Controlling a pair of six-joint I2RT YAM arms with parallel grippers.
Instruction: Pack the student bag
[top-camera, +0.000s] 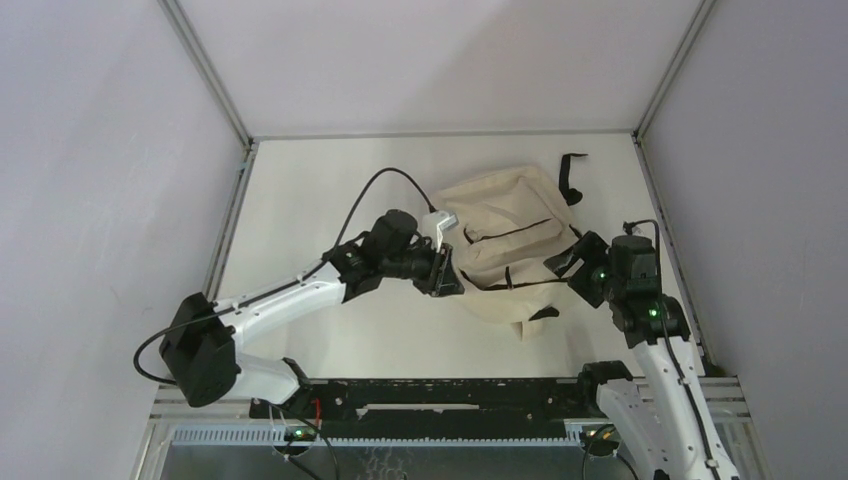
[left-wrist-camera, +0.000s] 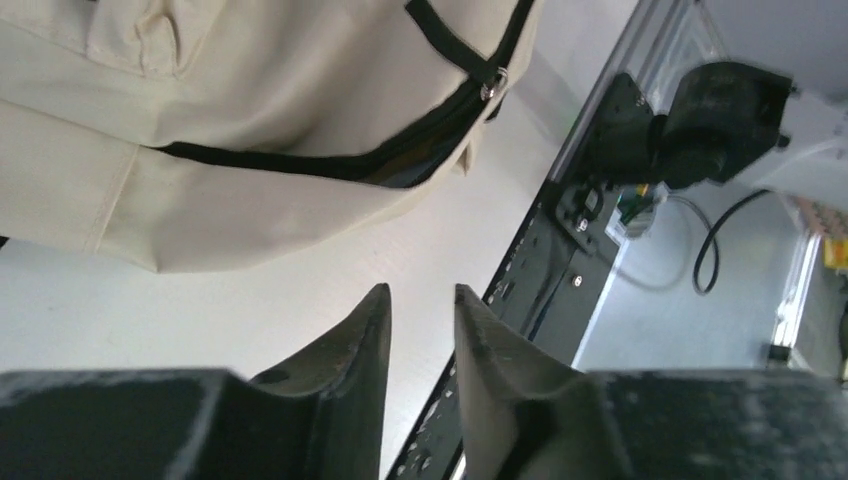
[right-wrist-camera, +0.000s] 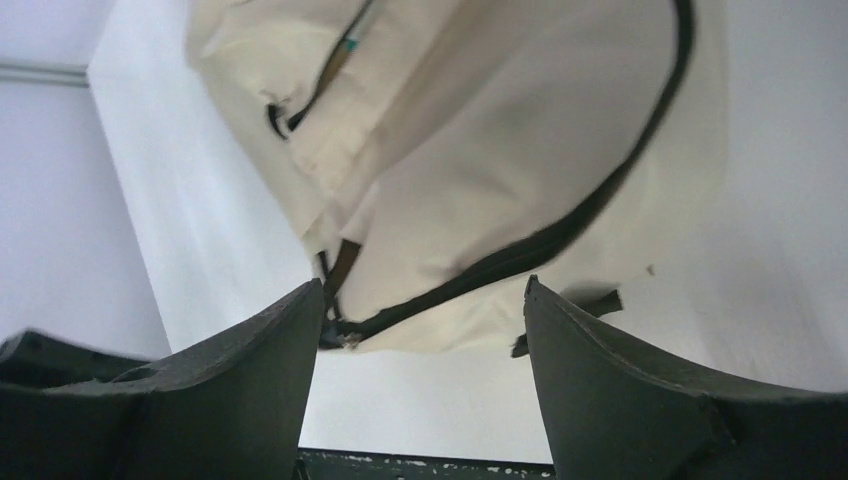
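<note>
A beige student bag (top-camera: 505, 225) with black zips and trim lies flat and somewhat rumpled, tilted on the white table. Its black-lined edge (right-wrist-camera: 520, 253) runs just ahead of my right gripper, whose fingers stand wide apart with nothing between them. My left gripper is open a little and empty, over bare table at the bag's left front corner. In the left wrist view, the bag's lower front edge (left-wrist-camera: 270, 235) is beyond the fingertips. Inside a zipped slot, something greenish (right-wrist-camera: 347, 45) shows; what it is I cannot tell.
A black strap (top-camera: 570, 180) sticks out past the bag's upper right corner. Bare white table (top-camera: 330, 200) lies to the left and in front. A black rail (top-camera: 440, 398) bounds the near edge, with walls on both sides.
</note>
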